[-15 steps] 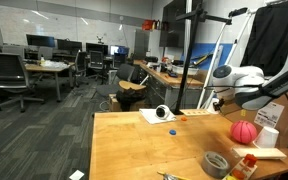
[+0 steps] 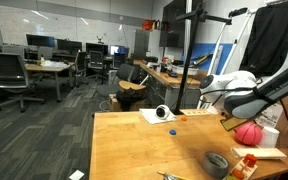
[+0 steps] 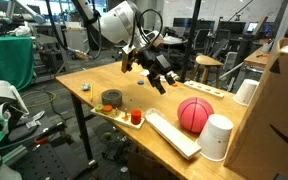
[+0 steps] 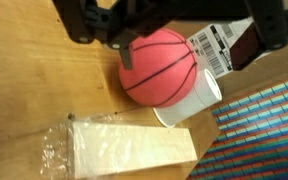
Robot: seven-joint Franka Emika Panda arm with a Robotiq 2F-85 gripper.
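Note:
My gripper is open, its two fingers spread apart at the top of the wrist view with nothing gripped between them. Beneath it a red-pink ball with dark seams [image 4: 158, 68] rests on the wooden table. A white cup [image 4: 191, 103] lies close against the ball in the wrist view. Along the near side is a long pale block [image 4: 132, 150]. In exterior view 2 the gripper [image 3: 169, 86] hangs above the table, behind and to the left of the ball [image 3: 195, 114]. The cup [image 3: 216, 138] stands upside down there, right of the block [image 3: 173, 134].
A grey roll of tape and red-lidded jars [image 3: 136, 118] sit near the table edge. The tall cardboard box [image 3: 274, 110] blocks the right side. Clear plastic [image 4: 56, 150] lies by the block. White headphones [image 2: 163, 112] are farther off; the wooden table [image 2: 134, 145] is mostly bare.
The arm has come down, bringing my gripper lower and nearer the ball in exterior view 1. The things on the table have not visibly moved.

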